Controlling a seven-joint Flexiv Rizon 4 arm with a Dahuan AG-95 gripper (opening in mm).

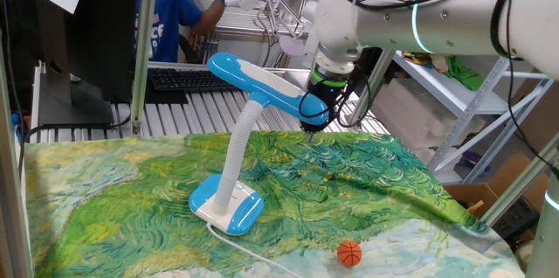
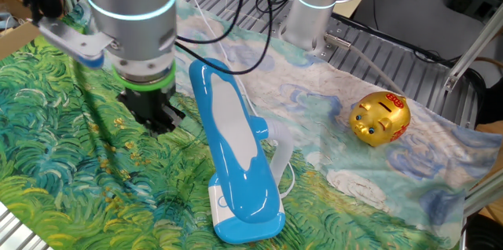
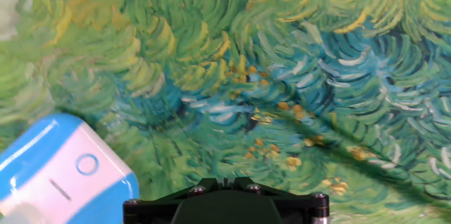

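Observation:
My gripper shows at the bottom edge of the wrist view, its black fingers close together in the middle and nothing visible between them. In exterior view 2 the gripper (image 2: 163, 123) hangs above the green cloth, left of the lamp head. Exterior view 1 has it partly hidden behind the right end of the lamp head. The blue and white desk lamp (image 1: 234, 151) stands upright on its base. Its base (image 3: 88, 168) appears at the lower left of the wrist view. Whether gripper and lamp touch cannot be told from exterior view 1; exterior view 2 shows them apart.
An orange toy basketball (image 1: 349, 253) lies near the front of the painted cloth (image 1: 131, 217). A golden piggy bank (image 2: 380, 119) sits right of the lamp in exterior view 2. The lamp's white cord (image 1: 262, 259) trails over the cloth. Bare cloth lies below the gripper.

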